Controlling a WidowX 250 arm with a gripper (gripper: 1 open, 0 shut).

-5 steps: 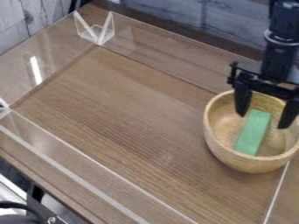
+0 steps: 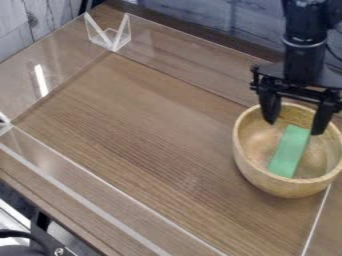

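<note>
A light wooden bowl (image 2: 274, 178) stands at the right side of the table, with a green rectangular block (image 2: 287, 150) lying inside it. My black gripper (image 2: 294, 118) hangs from the top right over the back part of the bowl, its fingers spread open, one on each side, above the green block. Nothing shows between the fingers.
The wooden tabletop (image 2: 134, 120) is clear across the middle and left. A clear plastic piece with white edges (image 2: 107, 32) sits at the back left. The table's edge runs along the lower left, with dark cables beyond it.
The gripper has shifted a little to the left over the bowl, and its arm with it. The bowl and green block look almost unchanged.
</note>
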